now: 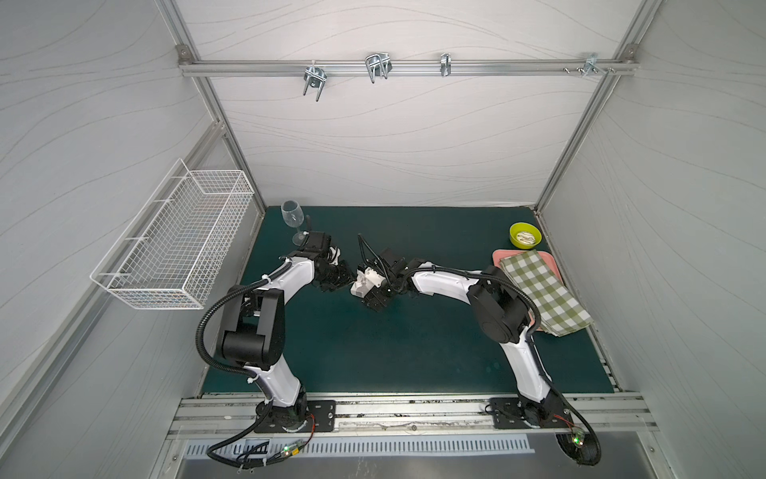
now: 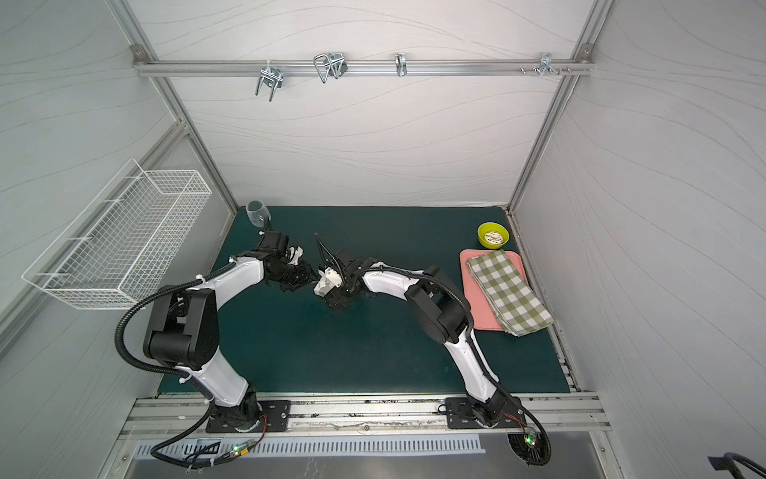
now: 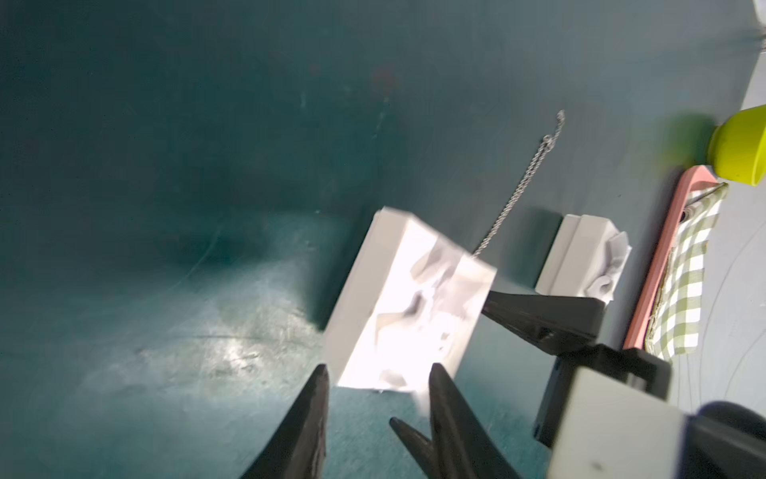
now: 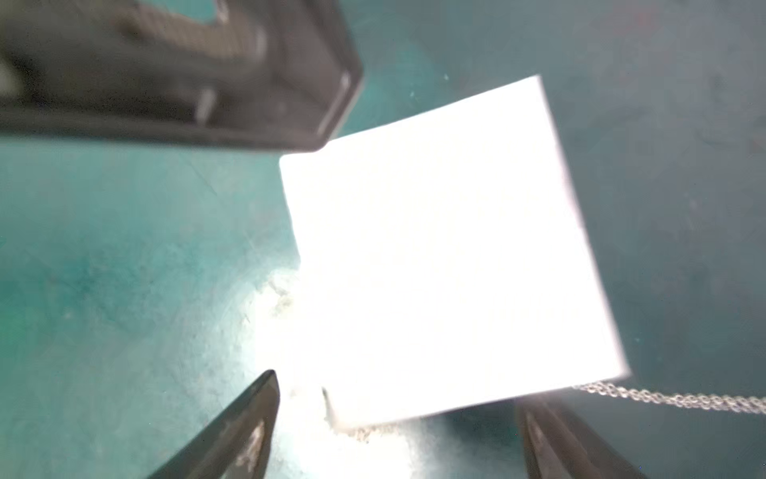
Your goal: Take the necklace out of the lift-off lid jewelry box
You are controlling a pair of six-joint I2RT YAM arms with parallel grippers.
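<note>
The white jewelry box rests on the table with a silver chain necklace stretching from its side across the green surface, also seen in the right wrist view (image 4: 678, 399). My left gripper is open, its fingertips just beside the box's near side. My right gripper stands open over the box, its fingertips on either side of the box's lower edge. The box lid (image 3: 582, 255) lies apart, to the right in the left wrist view.
A pink tray (image 1: 502, 255) with a checked cloth and a yellow bowl (image 1: 525, 234) are at the right. A glass (image 1: 292, 215) stands at back left; a wire basket (image 1: 171, 239) hangs left. The front table is clear.
</note>
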